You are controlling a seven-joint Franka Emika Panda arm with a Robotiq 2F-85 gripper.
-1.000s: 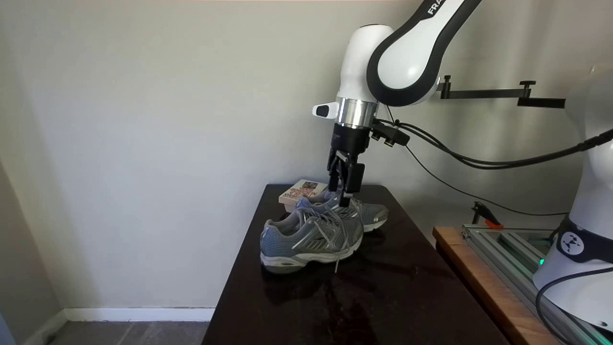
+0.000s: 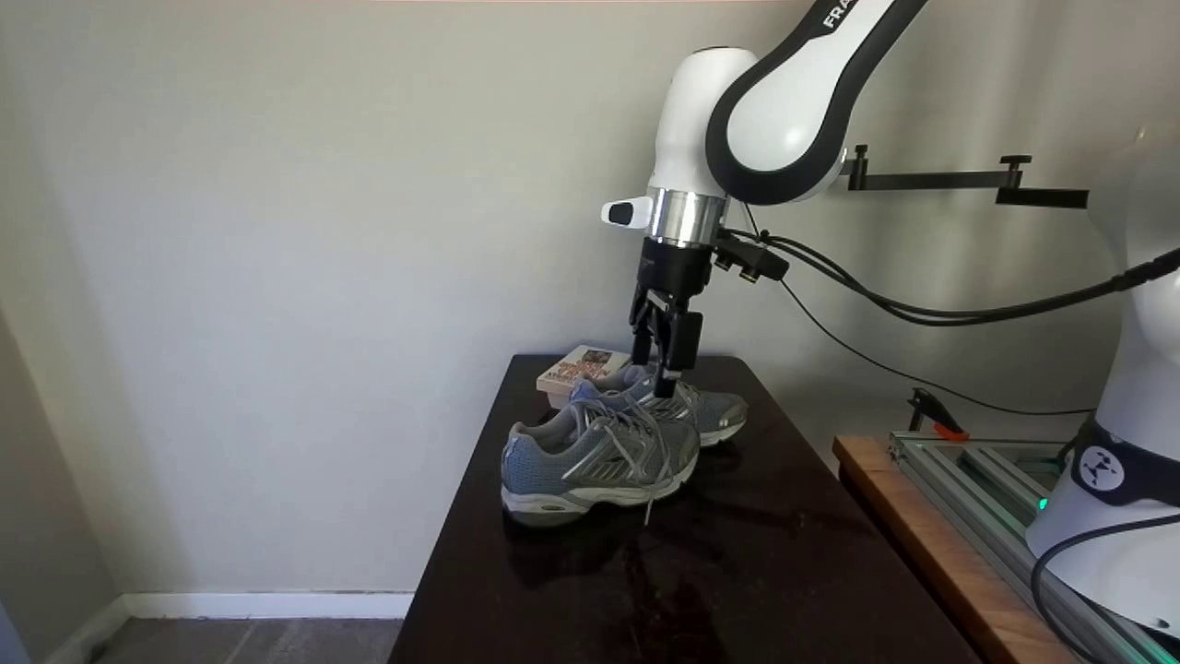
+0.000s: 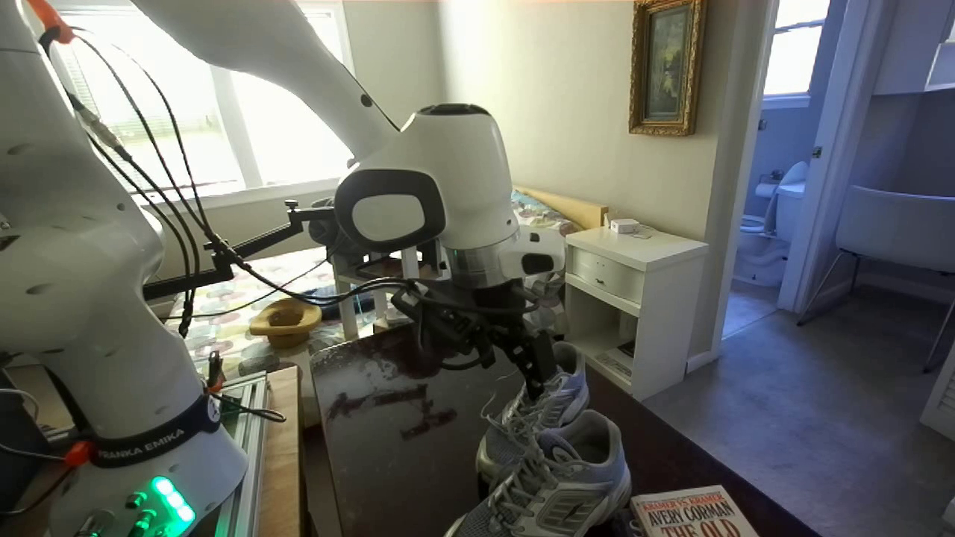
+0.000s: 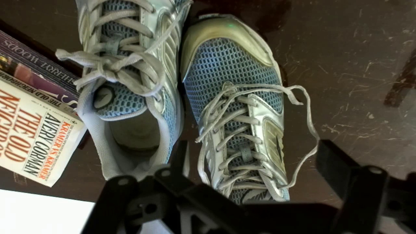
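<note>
Two grey-blue running shoes stand side by side on a dark table. In the wrist view, the left shoe (image 4: pixel 167 105) has its laces tied in a bow (image 4: pixel 111 70). The right shoe (image 4: pixel 230 58) has a loose lace (image 4: pixel 310 117) trailing along its outer side. My gripper is open, its fingers spread on either side of the right shoe's laced part, with nothing held. From the side, the gripper (image 2: pixel 653 371) points down just above the shoes. Its black parts hide the heel of the right shoe in the wrist view.
Stacked paperback books (image 4: pixel 35 128) lie beside the left shoe, close to the table's far end in exterior view 1. Bare tabletop (image 2: pixel 763 564) stretches out in front of the shoes. A white cabinet (image 3: pixel 662 304) stands beyond the table.
</note>
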